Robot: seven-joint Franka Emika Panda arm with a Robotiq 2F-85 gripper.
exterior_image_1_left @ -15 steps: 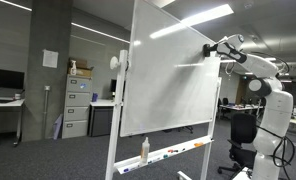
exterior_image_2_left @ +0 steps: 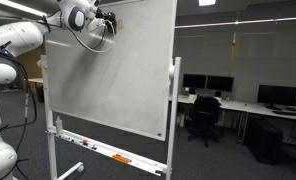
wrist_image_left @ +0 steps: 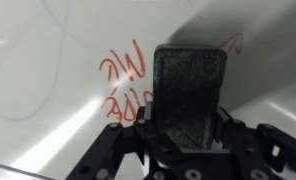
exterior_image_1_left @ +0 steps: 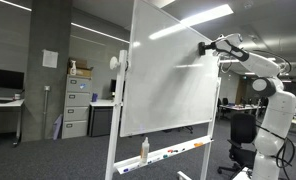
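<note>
A dark, block-shaped eraser (wrist_image_left: 188, 92) is clamped in my gripper, which is shut on it. Beside the eraser in the wrist view is red handwriting (wrist_image_left: 126, 62) on the whiteboard (wrist_image_left: 88, 25), and a further bit of red shows past its upper right edge. In exterior view 1, the eraser (exterior_image_1_left: 201, 48) appears against the upper right part of the whiteboard (exterior_image_1_left: 168, 85). From exterior view 2, the gripper (exterior_image_2_left: 108, 20) is near the top of the board; whether the eraser's face touches it, I cannot tell.
Below the board runs a tray (exterior_image_1_left: 173, 155) with several markers and a spray bottle (exterior_image_1_left: 144, 150). Desks with monitors (exterior_image_2_left: 206, 82) and an office chair (exterior_image_2_left: 204, 115) stand behind. Most of the board's face is unobstructed.
In exterior view 1, the gripper and eraser have shifted slightly left along the upper part of the board. Everything else looks the same.
</note>
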